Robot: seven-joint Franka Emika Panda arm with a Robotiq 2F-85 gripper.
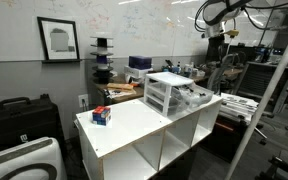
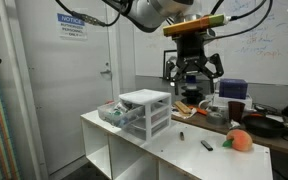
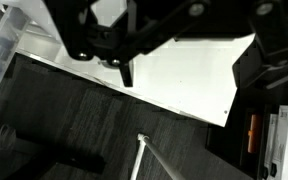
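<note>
High over the white shelf unit (image 2: 219, 165), my gripper (image 2: 194, 78) stands open, and I see nothing held in it. Its dark fingers (image 3: 126, 73) spread wide in the wrist view, with white surface and dark floor visible below. A small red and blue block-like object (image 1: 101, 115) lies near the left end of the unit in exterior view 1. Exterior view 2 shows a round orange object (image 2: 238, 140) at that same end, along with a small dark item (image 2: 206, 145). The gripper is well apart from all of them.
A white drawer unit (image 1: 165, 93) and a clear bin (image 2: 112, 113) occupy the other end of the top. Behind are a dark pan (image 2: 262, 126) and a wooden counter with stacked goods. The top's middle is mostly clear.
</note>
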